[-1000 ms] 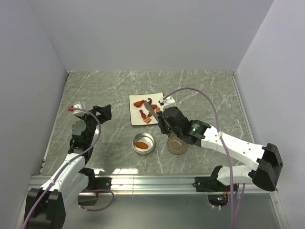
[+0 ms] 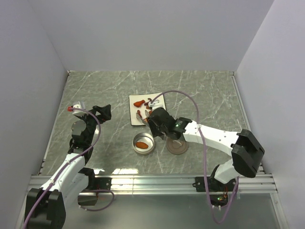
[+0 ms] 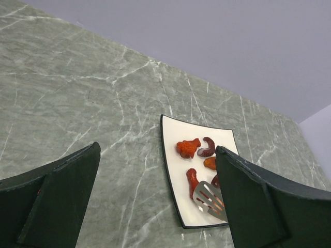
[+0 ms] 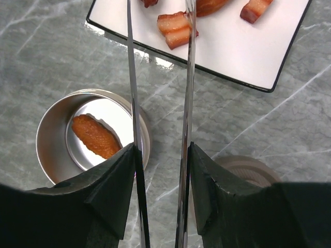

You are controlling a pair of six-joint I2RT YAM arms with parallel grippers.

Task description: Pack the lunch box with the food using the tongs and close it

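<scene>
A white board (image 2: 136, 100) holds several pieces of food, including pork belly (image 4: 176, 39) in the right wrist view. My right gripper (image 2: 143, 117) is open, its two long metal tongs reaching down over the board's front part, around the pork area. A steel lunch box (image 2: 143, 150) stands in front of the board with one browned fried piece (image 4: 95, 135) inside. My left gripper (image 2: 102, 112) is raised at the left, away from the board, with a wide gap between its black fingers in the left wrist view.
A round lid (image 2: 177, 147) lies right of the lunch box, partly under the right arm. The marble table (image 2: 95, 86) is clear at the back and right. Walls enclose it on the sides and back.
My right arm has moved left toward the board, bringing the tongs lower over the food. The left arm and lunch box look unchanged.
</scene>
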